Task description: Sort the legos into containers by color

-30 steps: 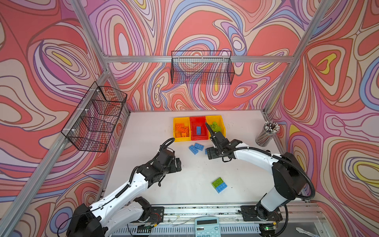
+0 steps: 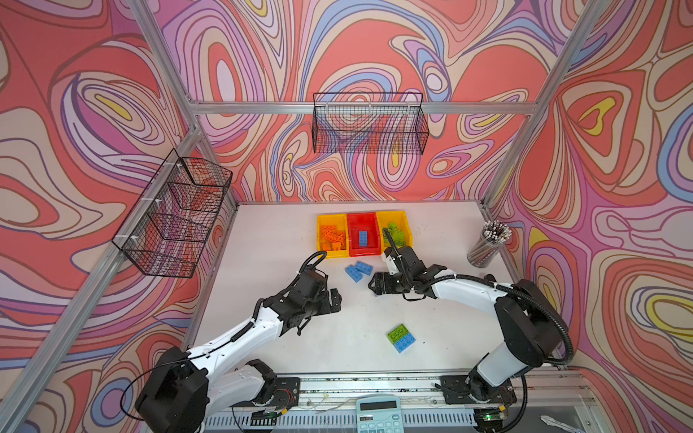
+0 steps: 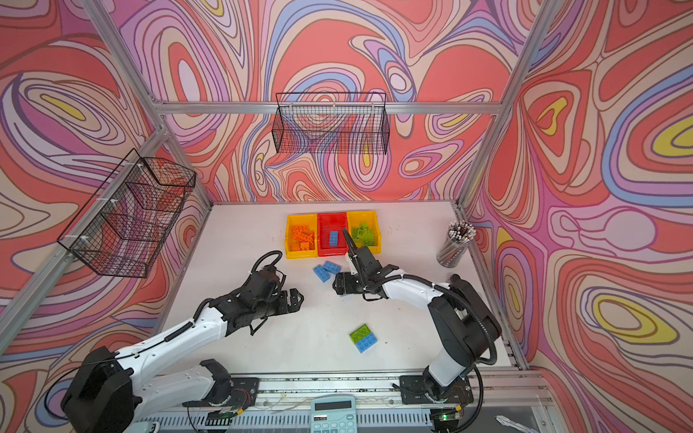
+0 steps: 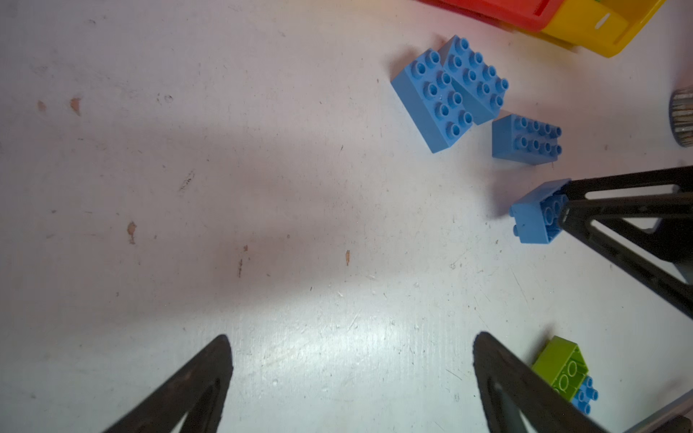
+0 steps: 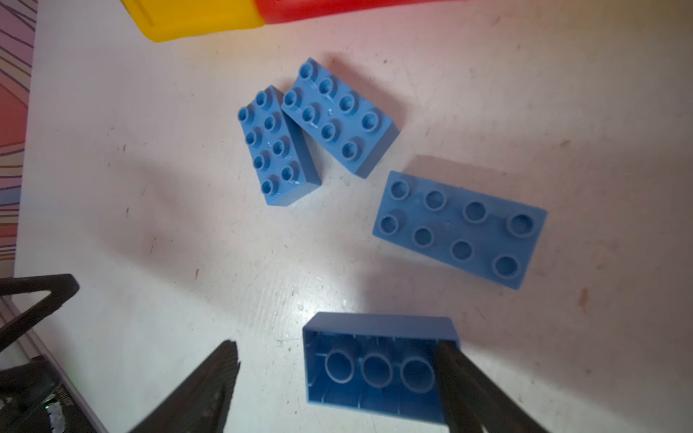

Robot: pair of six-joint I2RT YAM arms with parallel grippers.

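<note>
My right gripper is open around a blue brick (image 5: pixel 379 368) tipped on its side, hollow underside facing the camera. Its right finger overlaps the brick's right end, while a gap shows on the left. Another blue brick (image 5: pixel 462 223) lies studs up just beyond. Two more, a blue brick (image 5: pixel 278 148) and a blue brick (image 5: pixel 339 115), touch each other. Left of these, my left gripper hangs open and empty over bare table. Nearer the front edge, a green brick (image 2: pixel 397 332) and a blue brick (image 2: pixel 405 342) lie together.
Behind the bricks stand a yellow bin (image 2: pixel 319 241) with orange bricks, a red bin (image 2: pixel 352 241) with blue, and a yellow bin (image 2: pixel 405 222) with green. A cup of sticks (image 2: pixel 485 249) stands far right. The left table is clear.
My right gripper came left and toward the front. My left gripper has moved a little to the right. The loose bricks farther off stay put.
</note>
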